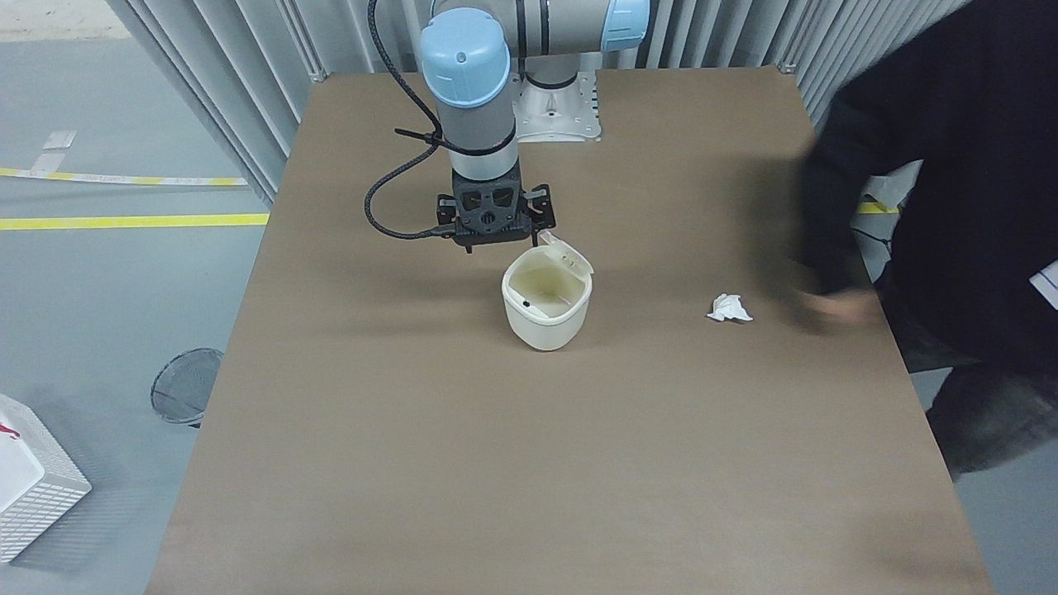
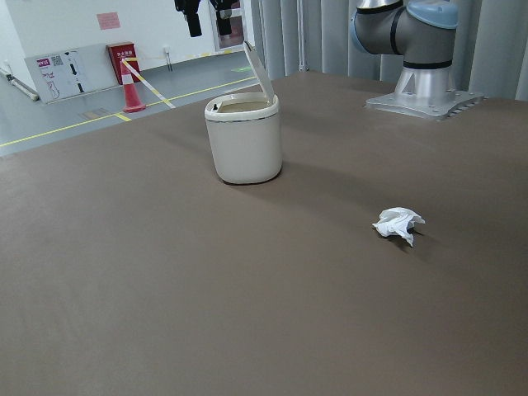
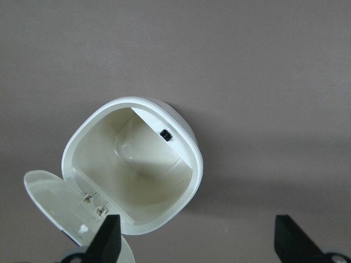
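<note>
A small white bin (image 1: pixel 545 317) stands upright on the brown table with its lid (image 2: pixel 257 70) raised; in the wrist view its inside (image 3: pixel 142 159) looks empty. My gripper hangs just above and behind the bin, fingers wide apart, nothing between them. A crumpled white paper (image 1: pixel 729 308) lies on the table to the right of the bin in the front view, and also appears in the left view (image 2: pixel 398 223).
A person (image 1: pixel 942 198) in dark clothing stands at the right edge, a blurred hand over the table near the paper. The rest of the tabletop (image 1: pixel 555 466) is clear. A mesh basket (image 1: pixel 187 387) and a white box (image 1: pixel 30 476) are on the floor at left.
</note>
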